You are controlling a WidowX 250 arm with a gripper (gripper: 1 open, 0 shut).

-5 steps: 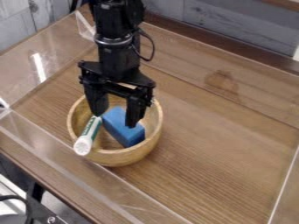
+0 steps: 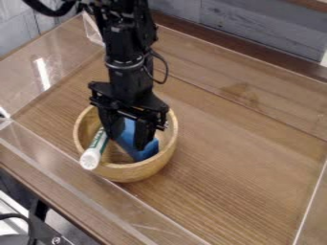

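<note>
My black gripper (image 2: pixel 130 124) hangs down over a wooden bowl (image 2: pixel 138 172) near the middle of the view, its fingertips low inside the bowl's rim. In the bowl lie a blue block (image 2: pixel 141 147), partly under the fingers, and a white cylindrical object (image 2: pixel 95 153) that leans on the left rim. Whether the fingers are open or shut on anything is unclear in this view.
Bare light wooden table (image 2: pixel 243 153) fills the right side. A pale panel edge runs along the back, and dark cables lie at the lower left corner.
The gripper has come down a little into the bowl, its fingers now closer together over the blue block. The bowl and its contents look much the same.
</note>
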